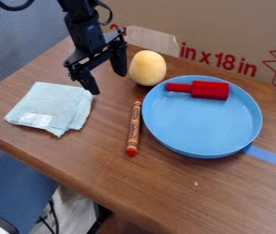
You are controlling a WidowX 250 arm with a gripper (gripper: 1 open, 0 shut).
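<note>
My black gripper (104,76) hangs open over the table at the upper left, with nothing between its fingers, between a folded pale blue cloth (47,108) and a yellow round object (148,69). An orange crayon-like stick with a red end (134,126) lies upright in view, left of a blue plate (204,130). A red object with a narrow handle (209,90) rests on the plate's back part.
A cardboard box (226,37) stands behind the table. Blue tape (275,157) runs right of the plate. Bare wood (165,196) is clear at the front; the table's left edge borders a blue surface.
</note>
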